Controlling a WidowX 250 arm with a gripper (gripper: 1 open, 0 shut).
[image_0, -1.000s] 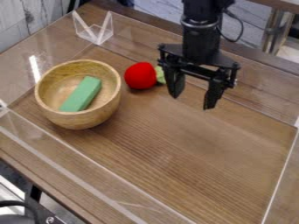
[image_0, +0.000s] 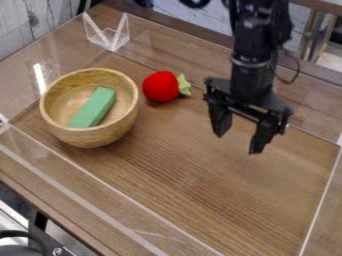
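My gripper (image_0: 235, 128) hangs low over the bare table right of centre, its two black fingers apart with nothing visible between them. A red object (image_0: 166, 85) with a green part lies up and left of it. A wooden bowl (image_0: 119, 125) at left holds a green block (image_0: 91, 109).
A clear plastic container (image_0: 103, 33) stands at the back left. The table (image_0: 181, 195) is free in front of and right of the gripper.
My gripper and arm have shifted slightly to the right. The bowl, green block and red object have stayed where they were.
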